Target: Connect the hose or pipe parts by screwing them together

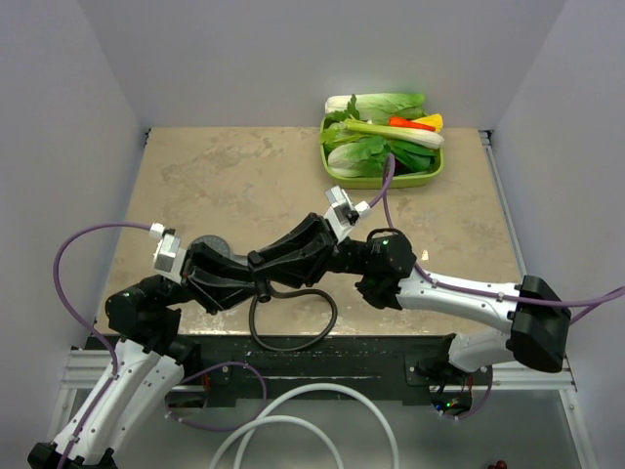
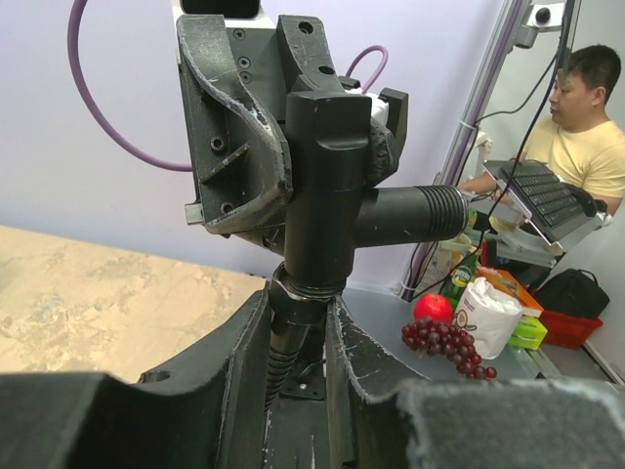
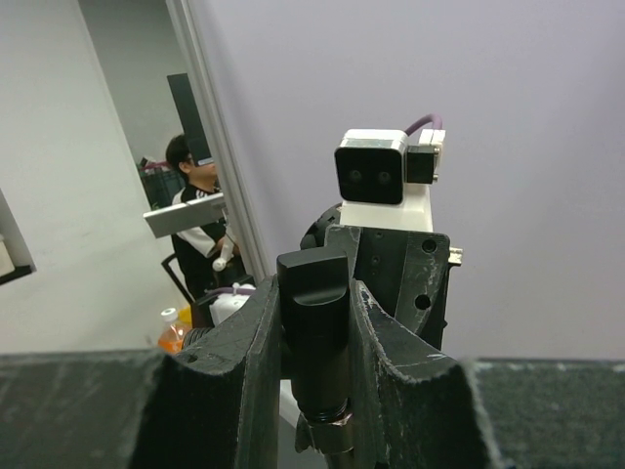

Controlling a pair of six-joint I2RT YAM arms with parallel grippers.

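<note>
Both grippers meet at the front middle of the counter in the top view. My left gripper is shut on a black hose fitting (image 2: 327, 176), which has a side branch and a threaded lower end. My right gripper is shut on the black fitting (image 3: 312, 293) from the other side. A black hose (image 1: 322, 311) loops from the junction down over the counter's front area. A grey round piece (image 1: 211, 244) lies behind the left gripper, partly hidden.
A green basket of vegetables (image 1: 381, 181) stands at the back right. The rear-left counter (image 1: 215, 166) is clear. White tubes (image 1: 381, 420) loop below the front edge.
</note>
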